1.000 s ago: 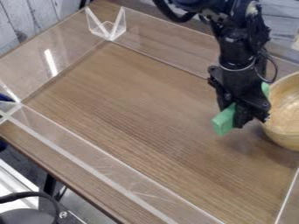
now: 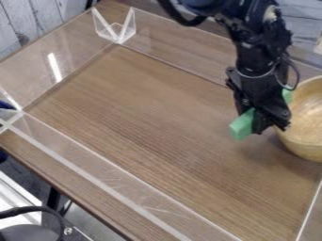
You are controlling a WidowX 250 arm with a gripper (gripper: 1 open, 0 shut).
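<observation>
The black robot gripper (image 2: pixel 262 113) hangs at the right of the wooden table, beside a tan bowl (image 2: pixel 306 136) at the right edge. A green object (image 2: pixel 243 125) shows at its fingertips, and more green shows behind the gripper. Whether the fingers are closed on it is hard to tell.
The wooden tabletop (image 2: pixel 138 141) is clear across the middle and left. Clear plastic walls run along its edges, and a small clear piece (image 2: pixel 115 28) sits at the top left. Black cables lie at the bottom left.
The arm and gripper have shifted slightly over the last second, staying beside the bowl with the green object at the fingertips.
</observation>
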